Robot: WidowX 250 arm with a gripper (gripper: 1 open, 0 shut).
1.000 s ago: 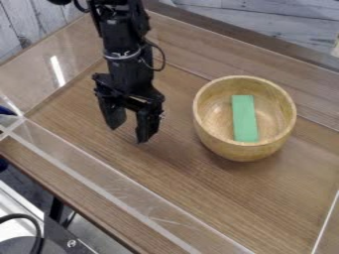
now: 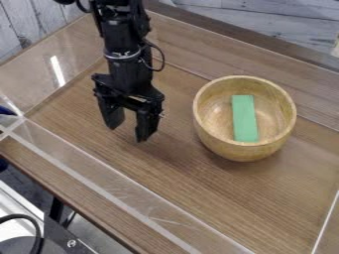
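Note:
My black arm (image 2: 125, 55) reaches down from the top left, with its gripper (image 2: 130, 121) low over the wooden table, left of a tan round bowl (image 2: 225, 144). The gripper's dark fingers stand open, and I see nothing clearly held between them. A green rectangular block (image 2: 243, 118) lies inside the bowl.
The wooden table (image 2: 172, 198) is clear in the front middle and at the back right. A dark cable (image 2: 27, 223) lies at the lower left corner, and more clutter shows at the left edge.
My gripper has shifted very slightly to the left. The bowl and the green block have not moved.

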